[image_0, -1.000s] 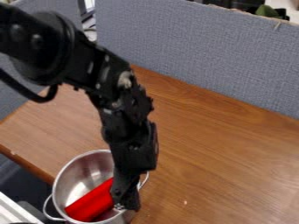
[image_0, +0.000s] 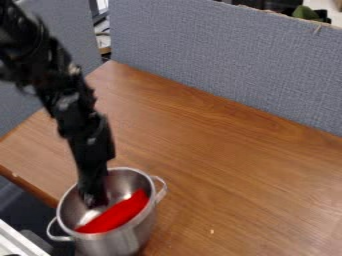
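A steel pot (image_0: 130, 236) with two side handles stands at the lower left corner of the wooden table. A red elongated object (image_0: 118, 214) lies inside it. My dark gripper (image_0: 94, 200) reaches down into the pot's left part, beside the red object. Its fingertips are dark and blurred, so I cannot tell how its fingers stand.
The wooden table (image_0: 241, 160) is bare to the right and behind the pot. Grey padded partitions (image_0: 227, 50) line the back and left. A white edge (image_0: 14, 242) shows at the lower left, next to a dark gap.
My arm has swung left and narrowed in view, moving from the pot's right rim to its left inside. The pot and red object have shifted slightly.
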